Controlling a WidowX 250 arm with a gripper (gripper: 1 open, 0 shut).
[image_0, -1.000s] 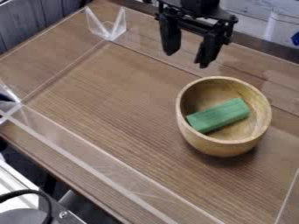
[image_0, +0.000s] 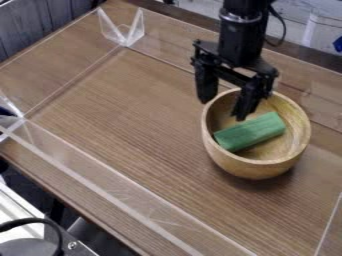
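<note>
A wooden bowl (image_0: 274, 155) stands on the right half of the table, with a green block (image_0: 251, 131) lying inside it. My black gripper (image_0: 226, 100) hangs over the bowl's back rim, its fingers open and spread apart, one at the left just outside or above the rim, the other over the bowl above the block. Nothing shows between the fingers.
The wooden table (image_0: 114, 130) is mostly clear on the left and front. Clear plastic pieces sit at the back left corner and left edge. A white wall with cables is behind the arm.
My gripper has come down from high above the table's back toward the bowl, staying open. The bowl and green block look unmoved.
</note>
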